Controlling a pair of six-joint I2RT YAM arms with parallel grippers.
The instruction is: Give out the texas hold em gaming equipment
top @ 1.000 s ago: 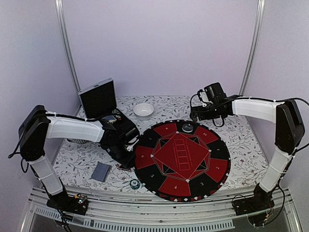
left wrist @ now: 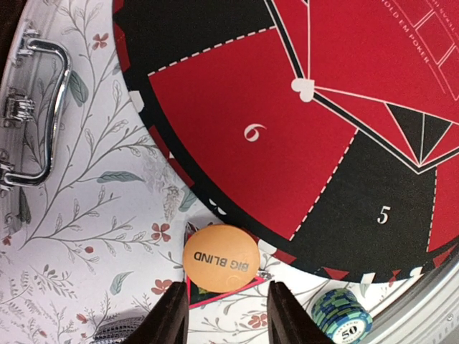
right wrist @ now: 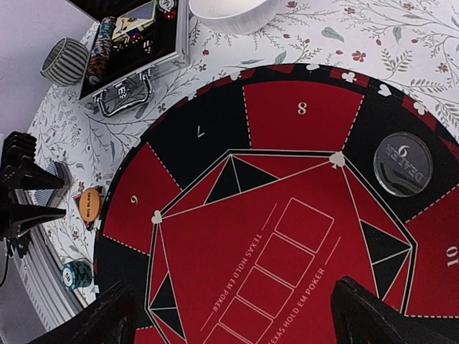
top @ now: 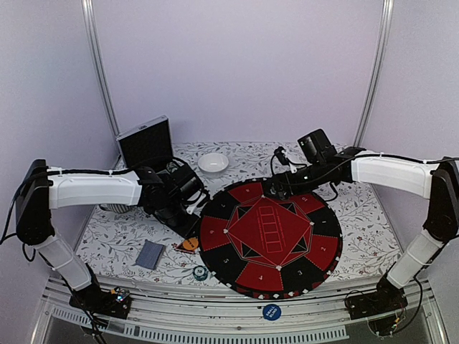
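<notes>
The orange BIG BLIND disc lies over a dark, red-edged piece beside the round red-and-black poker mat. My left gripper hovers near it, fingers apart and nothing between them. A blue disc lies on the metal ledge in front of the table. The clear DEALER disc sits on the mat's back section; in the top view my right gripper covers it. That right gripper is open and empty above the mat. Green-and-blue chips marked 50 stand near the front edge.
An open case with gaming items stands at the back left, a white bowl beside it. A grey-blue block lies front left, and a striped cup is by the case. The mat's middle is clear.
The blue disc has appeared on the ledge. The orange disc came into sight below my left gripper. My right gripper moved left over the mat.
</notes>
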